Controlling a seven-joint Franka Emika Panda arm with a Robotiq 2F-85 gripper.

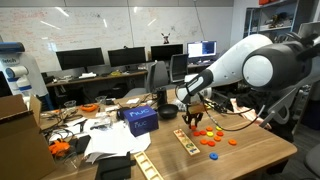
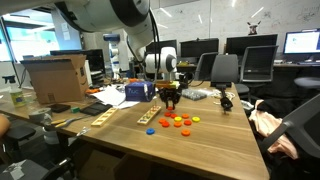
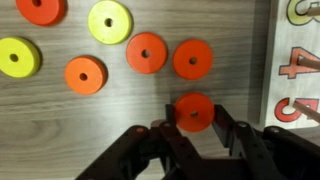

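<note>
Between the fingertips of my gripper sits an orange-red disc (image 3: 194,108) with a small centre hole, and the fingers are shut on it. Two more orange-red discs, a left one (image 3: 147,52) and a right one (image 3: 193,59), lie just beyond it in the wrist view. A yellow-green disc (image 3: 110,21) and an orange disc (image 3: 86,74) rest further left. At the right edge of the wrist view is a pale wooden board (image 3: 285,60) with coloured numerals. How far the held disc is above the table cannot be made out.
Loose discs, including a blue disc (image 2: 150,131), are scattered over the table (image 2: 215,155). Wooden trays (image 1: 187,143) lie to one side. A blue box (image 1: 140,121), papers (image 1: 110,141) and a cardboard box (image 1: 25,140) stand further off.
</note>
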